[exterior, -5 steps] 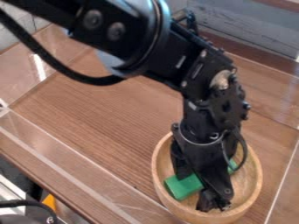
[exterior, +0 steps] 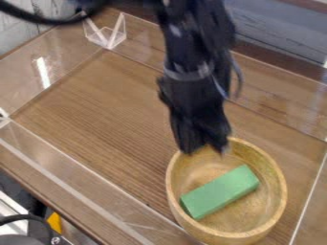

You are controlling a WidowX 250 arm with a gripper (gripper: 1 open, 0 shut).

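A green block (exterior: 219, 191) lies tilted diagonally inside a round wooden bowl (exterior: 185, 170) at the lower right. My black gripper (exterior: 205, 144) hangs above and behind the bowl's back edge, blurred by motion. Nothing shows in its grasp, but how far its fingers are apart is too blurred to tell.
The wooden tabletop (exterior: 87, 134) is mostly clear to the left and back. A clear plastic object (exterior: 105, 31) stands at the back left. Dark cables and a small yellow item lie at the lower left edge.
My gripper has risen up and back out of the bowl, away from the green block, which now shows fully in the bowl.
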